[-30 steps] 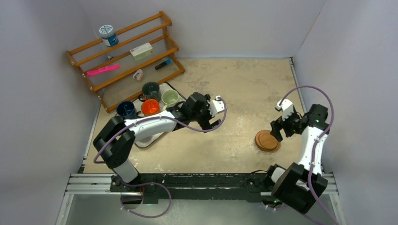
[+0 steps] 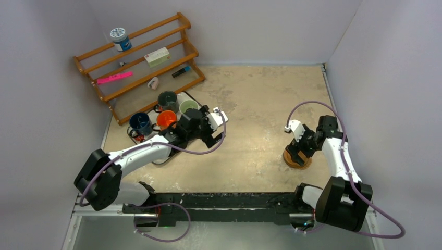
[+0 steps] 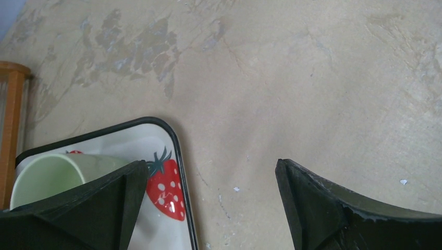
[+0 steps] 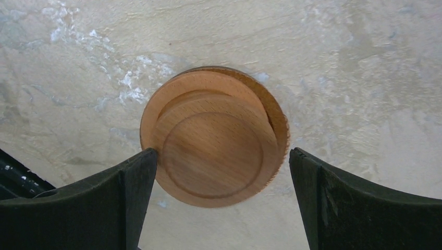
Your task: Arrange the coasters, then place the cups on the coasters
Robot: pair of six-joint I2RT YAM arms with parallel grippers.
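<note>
Several cups stand on a tray [image 2: 162, 160] at the left: a pale green cup [image 2: 188, 105], an orange cup [image 2: 167, 119], a dark blue cup [image 2: 140, 123] and a dark green cup [image 2: 168, 100]. Open and empty, my left gripper [image 2: 212, 136] hovers just right of the tray; in the left wrist view the pale green cup [image 3: 49, 174] is partly behind a finger. Round wooden coasters [image 4: 213, 148] lie stacked off-centre at the right of the table. Directly above this stack, my right gripper is open, with the coasters seen between its fingers but not gripped.
A wooden rack [image 2: 140, 65] at the back left holds a tub [image 2: 120, 40], a small box [image 2: 157, 57], a pink item [image 2: 114, 77] and a dark marker [image 2: 181, 72]. Bare table [image 2: 255, 114] spreads between the arms. A wall closes the right side.
My left gripper has moved left, toward the cups and tray. The right gripper has shifted left and toward the front, now covering part of the coasters. Cups and coasters have stayed in place.
</note>
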